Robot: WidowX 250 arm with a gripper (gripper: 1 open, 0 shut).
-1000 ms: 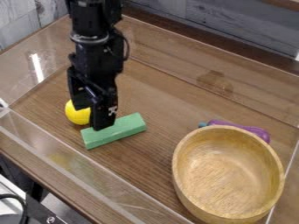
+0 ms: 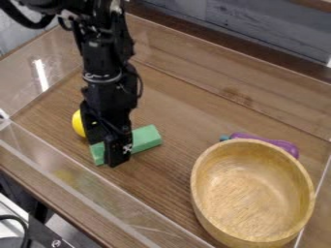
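Observation:
My black gripper [image 2: 112, 140] points down over a green block [image 2: 141, 138], open, its fingers low around the block's left part, which they partly hide. A yellow object [image 2: 79, 123] is mostly hidden just behind the gripper at the left. Whether the fingers touch the block is unclear.
A large wooden bowl [image 2: 253, 194] takes up the lower right. A purple object [image 2: 272, 142] lies behind it. The wooden surface [image 2: 207, 97] is clear toward the back, with a grey wall beyond and a transparent edge along the lower left.
The gripper has come down from above and behind the green block to low over its left part, covering more of the block and the yellow object.

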